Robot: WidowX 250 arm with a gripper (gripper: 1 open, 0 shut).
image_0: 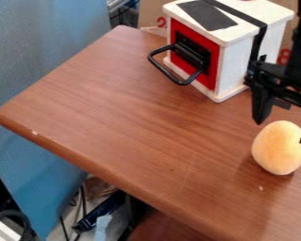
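My black gripper (281, 120) is at the right edge, partly out of frame, its fingers open and pointing down just above and beside a pale yellow egg-shaped object (278, 151) standing on the wooden table (128, 132). Nothing shows between the visible fingers. Behind stands a white box (236, 64) with a red front (187, 49), a black handle (165, 68) and a black strap over it.
The table's left and centre are clear. Its left edge drops to a floor with cables and clutter, beside a blue-grey surface (40, 85). Cardboard is behind the box.
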